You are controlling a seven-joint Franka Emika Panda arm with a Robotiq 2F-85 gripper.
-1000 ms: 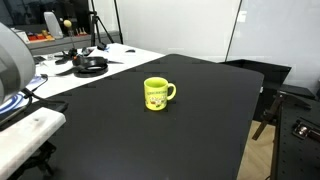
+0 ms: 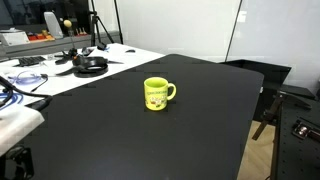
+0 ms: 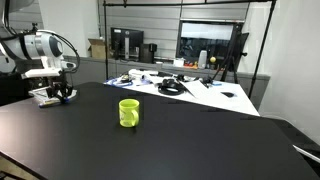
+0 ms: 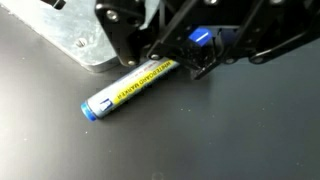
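Note:
A whiteboard marker with a silver body, yellow label and blue end lies on the dark table in the wrist view. My gripper is over its other end and hides part of it; the fingers look shut, and no clear hold on the marker shows. In exterior view 2 the gripper is low at the table's left side, beside the robot base. A yellow-green mug stands upright on the table, well away from the gripper; it also shows as a mug in exterior view 2.
A metal base plate lies close to the marker. Black headphones and cables rest on the white surface behind the dark table. Around the mug, the dark tabletop is clear.
In exterior view 1 the white arm has drawn back toward the left edge, showing more of the table. The mug has stayed in place.

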